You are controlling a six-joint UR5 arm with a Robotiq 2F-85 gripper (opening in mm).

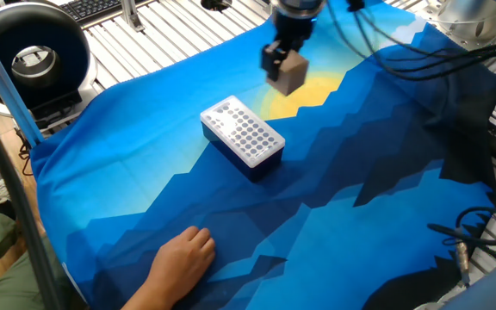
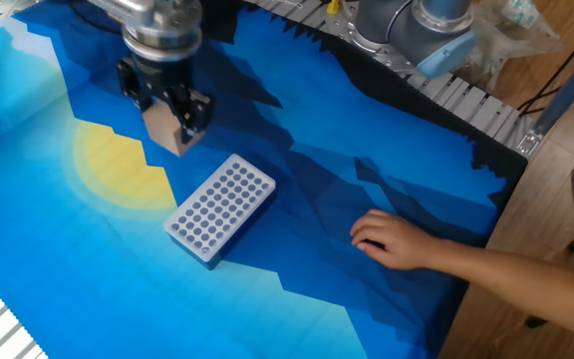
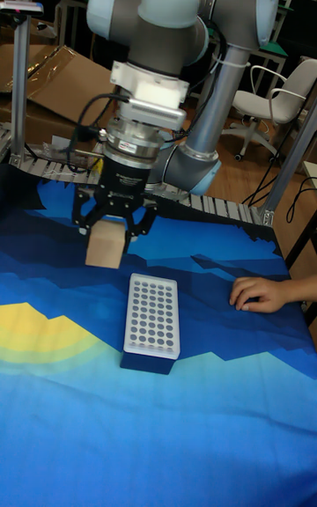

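Note:
My gripper (image 3: 106, 237) hangs above the cloth, shut on a light brown block (image 3: 106, 246) that sits between its two black fingers. In exterior view 1 the block (image 1: 288, 73) is in the air, behind and to the right of a blue tube rack (image 1: 243, 133). The rack has a white top full of round holes and stands on the cloth, apart from the block. Exterior view 2 has the block (image 2: 170, 130) up and left of the rack (image 2: 221, 207).
A person's hand (image 1: 182, 262) rests on the blue mountain-pattern cloth (image 1: 343, 232), a short way from the rack. Black cables (image 1: 437, 65) hang beside the arm. Around the rack the cloth is otherwise bare.

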